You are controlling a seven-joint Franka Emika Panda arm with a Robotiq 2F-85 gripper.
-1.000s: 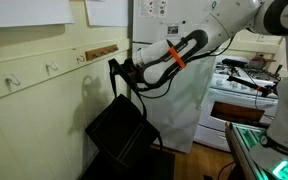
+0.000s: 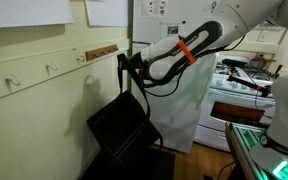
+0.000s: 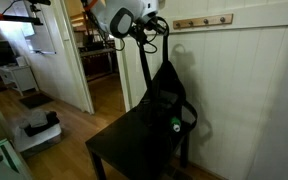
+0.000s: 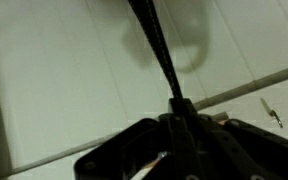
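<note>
A black bag (image 2: 122, 128) hangs against the pale wall, its strap (image 4: 156, 38) running up into my gripper. The fingers are shut on that strap, which leaves the fingers toward the top of the wrist view. In the second exterior view, the gripper (image 3: 151, 32) is high near the wall, above the bag (image 3: 168, 88). Something green (image 3: 176, 124) shows on the bag's side. Whether the bag's bottom touches the black bench (image 3: 124, 138) beneath it is unclear.
A wooden peg board (image 3: 206, 20) is fixed on the wall close to the gripper. Several silver metal hooks line the wall. A white stove (image 2: 246, 90) stands at the back right. Wooden floor (image 3: 59, 158) lies open beside the bench.
In the first exterior view, my gripper and the strap's top have shifted slightly to the right and up. The upper part of the bag has moved a little with them.
</note>
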